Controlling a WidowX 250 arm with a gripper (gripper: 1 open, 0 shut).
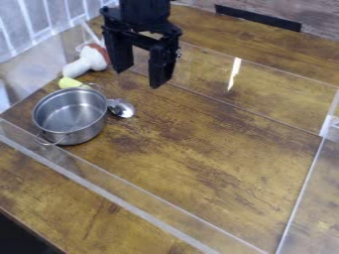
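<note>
My black gripper (139, 64) hangs over the upper middle of the camera view, above the table, open. A steel pot (69, 114) with wire handles sits on the left of the wooden table. A small shiny spoon-like metal piece (122, 108) lies right of the pot. A white object (83, 61) lies behind at the upper left, partly hidden by the arm, with a small yellow item (70, 82) below it.
Clear plastic walls edge the front and right of the area, with a white patterned wall at the upper left. The middle and right of the table are bare.
</note>
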